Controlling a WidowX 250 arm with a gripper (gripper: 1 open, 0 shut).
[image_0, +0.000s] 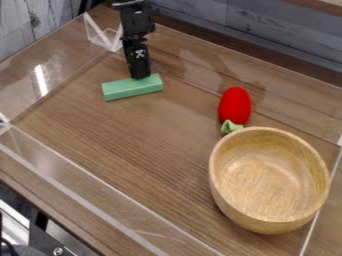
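Note:
My gripper (136, 66) is at the upper middle-left, a dark arm reaching down to just above a green rectangular block (131, 87) lying on the wooden table. Its fingers are small and dark; whether anything is between them is hard to see, and the far end of the block sits close beside the fingertips.
A red object with a green tip (234, 106) lies right of centre. A large beige bowl (267, 208) stands at the lower right. Clear plastic is at the upper left against the tray edge. The middle and lower left of the table (107, 160) are free.

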